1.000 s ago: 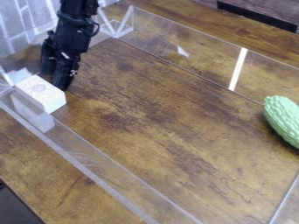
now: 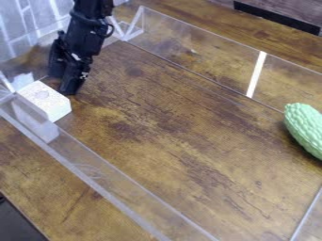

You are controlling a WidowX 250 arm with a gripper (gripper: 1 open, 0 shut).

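My black gripper (image 2: 70, 71) is low at the upper left of the camera view, just beyond a white rectangular block (image 2: 44, 102) near the clear left wall; its fingers are dark and overlapping, so their state is hard to make out. A pale green bumpy vegetable, like a bitter melon (image 2: 304, 130), lies at the right edge, far from the gripper.
Clear plastic walls enclose the wooden surface (image 2: 176, 141), with a white strip (image 2: 255, 74) at the back right. The middle of the surface is free.
The gripper has shifted very slightly; the block and the green vegetable have not moved.
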